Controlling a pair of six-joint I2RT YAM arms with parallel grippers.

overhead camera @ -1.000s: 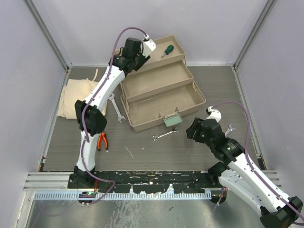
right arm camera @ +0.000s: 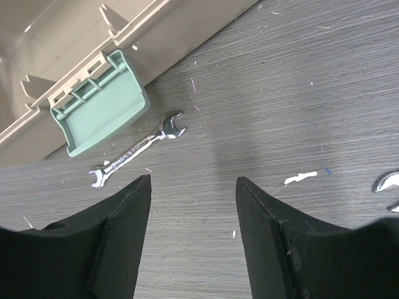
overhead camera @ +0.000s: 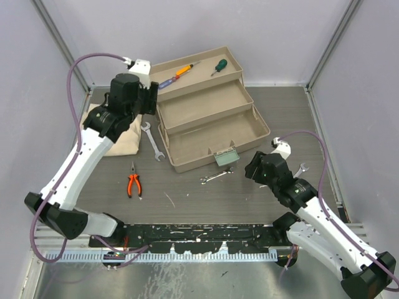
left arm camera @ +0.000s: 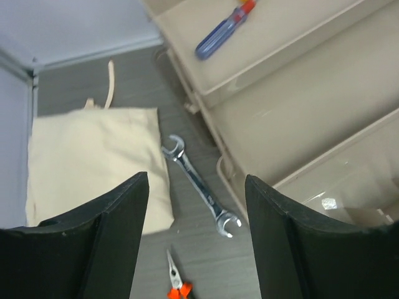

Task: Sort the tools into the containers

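Observation:
Three tools lie in the top tier of the beige toolbox (overhead camera: 182,167): a blue-handled screwdriver (left arm camera: 215,40), one with a yellow handle (overhead camera: 183,70), and a green-handled one (overhead camera: 221,65). Left of the box a large wrench (left arm camera: 198,185) rests on the table, with orange pliers (overhead camera: 134,182) nearer the front. A small wrench (right arm camera: 137,149) lies by the box's green latch (right arm camera: 107,109). Another wrench (overhead camera: 302,169) is partly hidden by the right arm. My left gripper, open and empty, hangs above the large wrench's area. Over bare table, my right gripper is open, holding nothing.
A folded cream cloth (left arm camera: 93,156) lies left of the toolbox, partly under my left arm in the top view. The toolbox's middle and lower tiers look empty. Bare table (overhead camera: 187,205) stretches along the front.
From over the toolbox's top tier, my left arm has swung left and frontward out to beside the box. The yellow and blue screwdrivers have come into view there. My right arm has barely moved.

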